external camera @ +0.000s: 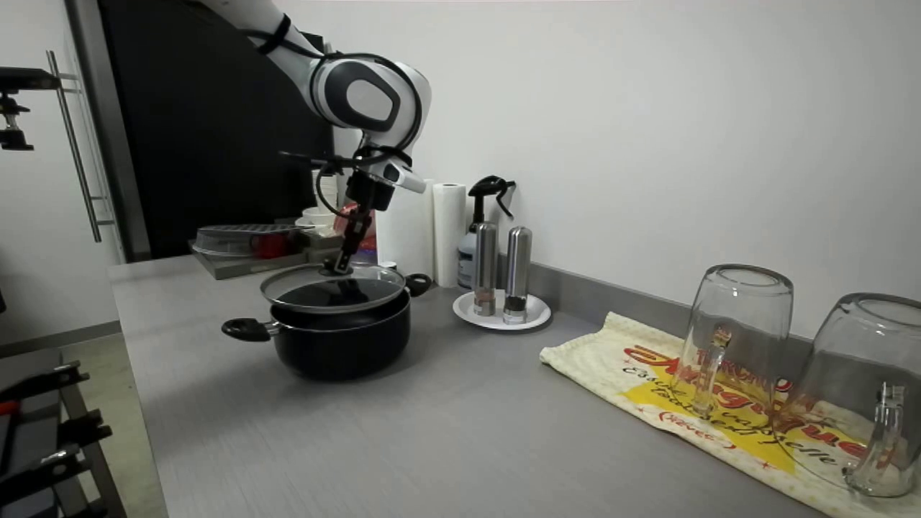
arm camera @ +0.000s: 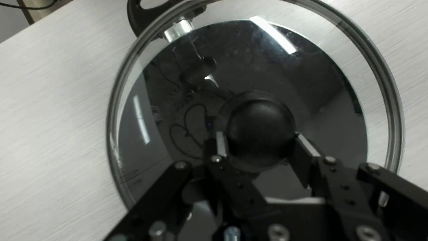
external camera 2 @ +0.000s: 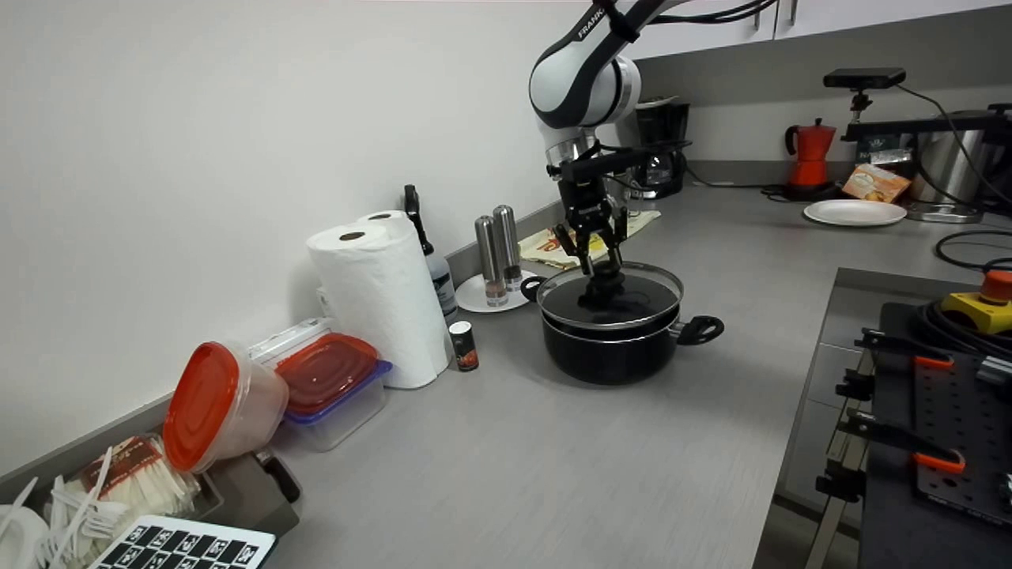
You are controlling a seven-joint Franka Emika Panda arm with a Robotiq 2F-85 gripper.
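A black pot (external camera: pixel 342 350) with two side handles stands on the grey counter. Just over its mouth is a glass lid (external camera: pixel 298 289) with a metal rim, a little off centre towards the left in exterior view 1, where a dark gap shows beneath its near edge. My gripper is shut on the lid's round black knob (arm camera: pixel 260 124), one finger on either side of it. From exterior view 2, the lid (external camera 2: pixel 655 284) looks nearly level above the pot (external camera 2: pixel 607 359), and my gripper (external camera 2: pixel 602 269) points down at its centre.
Salt and pepper mills on a white plate (external camera: pixel 537 315), a spray bottle (external camera: pixel 466 259) and paper towel rolls (external camera 2: pixel 384 303) stand along the wall. A small spice jar (external camera 2: pixel 464 346) is near the pot. Glass mugs (external camera: pixel 734 345) rest on a cloth (external camera: pixel 604 354). The front counter is clear.
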